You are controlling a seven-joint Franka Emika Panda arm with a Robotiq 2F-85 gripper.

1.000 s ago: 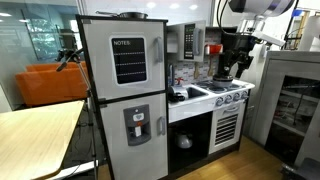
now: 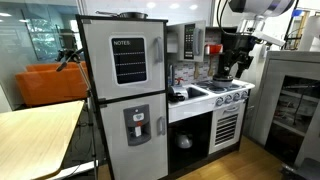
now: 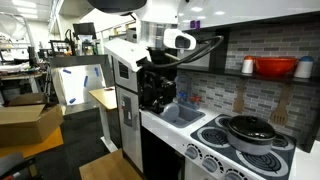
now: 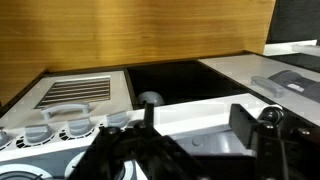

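Note:
My gripper stands open above the front edge of the toy kitchen's counter, nothing between its dark fingers. Below it in the wrist view are the counter's white edge (image 4: 182, 120) and part of the grey sink (image 4: 205, 143). A grey kettle (image 2: 184, 141) sits inside the dark open compartment under the counter; its rounded top (image 4: 151, 98) shows in the wrist view beyond the left finger. The black lidded pot (image 3: 251, 134) rests on the stove, to the right of the gripper (image 3: 158, 104) in exterior view 2.
The tall grey fridge (image 2: 128, 90) has its doors shut. Above the counter the microwave (image 2: 187, 40) has its door swung out. A red pot (image 3: 274, 66) stands on the shelf. Stove knobs (image 4: 80, 126) and an oven door (image 4: 78, 98) line the front.
The arm at the stove end has shifted very slightly. Nothing else visibly differs; the fridge, microwave and kettle look the same.

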